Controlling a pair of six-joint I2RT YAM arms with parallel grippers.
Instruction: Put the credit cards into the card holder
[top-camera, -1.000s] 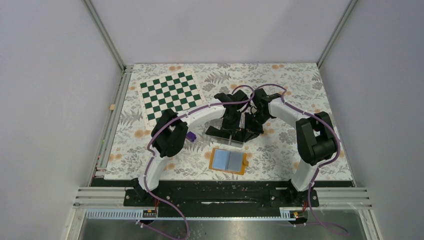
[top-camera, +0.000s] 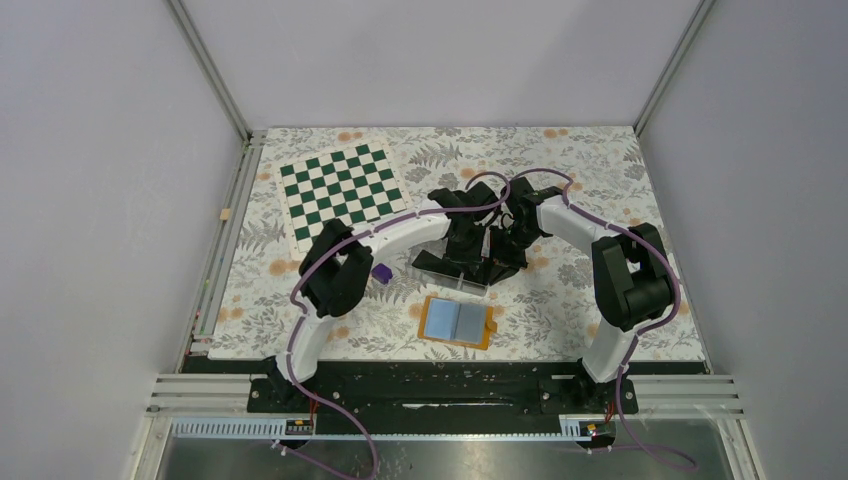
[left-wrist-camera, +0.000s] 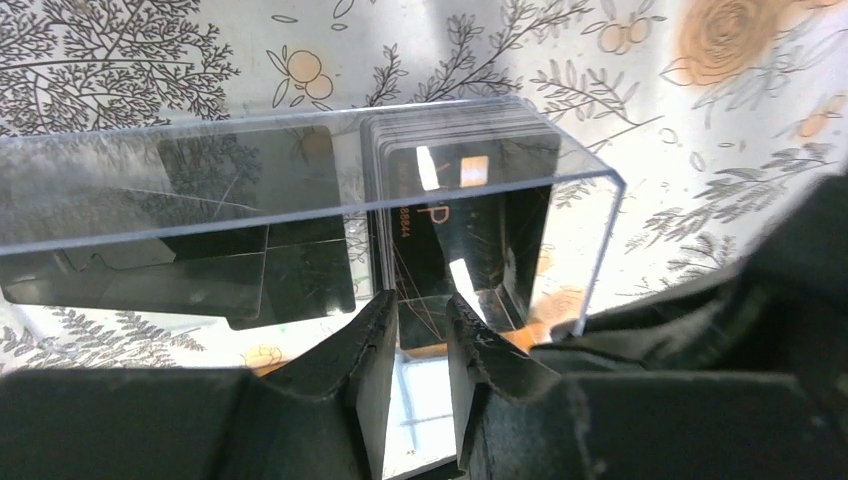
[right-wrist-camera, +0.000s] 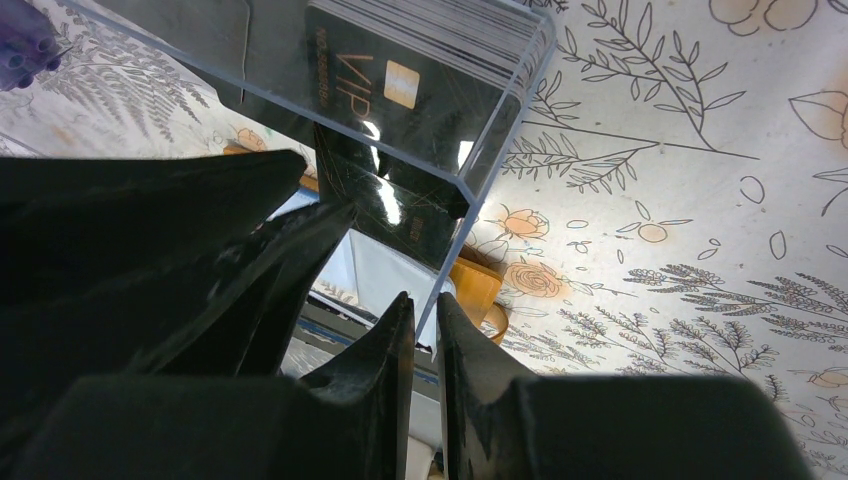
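Note:
The clear acrylic box (top-camera: 448, 280) lies near the table's middle, with black cards in two compartments. In the left wrist view, a stack of black VIP cards (left-wrist-camera: 450, 240) stands in the right compartment. My left gripper is over the near side of that stack, its fingers parted; I cannot make out a card held between them. My right gripper is shut on the box's clear side wall (right-wrist-camera: 462, 225), at its corner. The card holder (top-camera: 424, 325), orange with pale blue pockets, lies open in front of the box.
A green and white checkered board (top-camera: 340, 185) lies at the back left. Beside the box's left end sits a small purple object (top-camera: 381, 273). Both arms meet closely over the box. The table's right side is clear.
My right arm stays put.

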